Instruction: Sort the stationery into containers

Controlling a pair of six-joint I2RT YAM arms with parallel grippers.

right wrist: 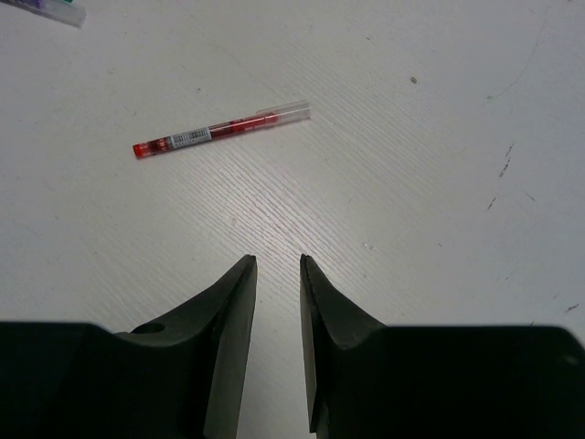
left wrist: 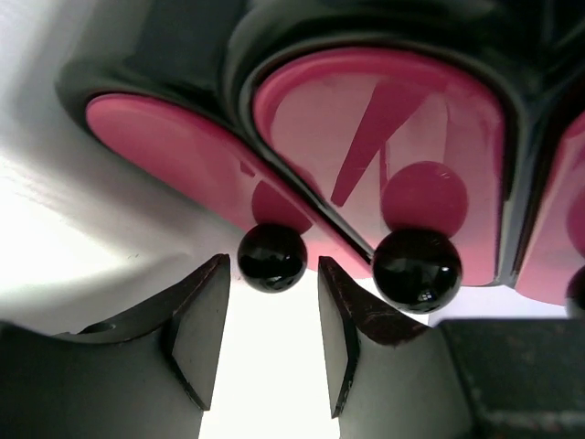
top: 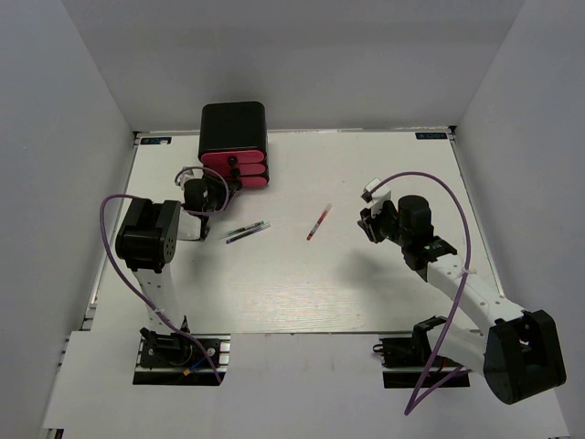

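Note:
A black cabinet [top: 233, 126] with pink drawers stands at the back left, its drawers shut as far as I can see. In the left wrist view, the lowest drawer's black knob [left wrist: 272, 257] sits just beyond and between the tips of my left gripper, which is part open and holds nothing. A second knob [left wrist: 417, 270] is to its right. My right gripper hangs over bare table, narrowly open and empty. Ahead of it lies a red pen [right wrist: 222, 129] with a clear cap. Two more pens [top: 245, 231] lie side by side left of centre.
Wide clear table [top: 393, 302] surrounds the red pen. The left arm [top: 151, 233] stands beside the two pens, and a purple cable [top: 117, 261] loops around it. Walls bound the back and both sides.

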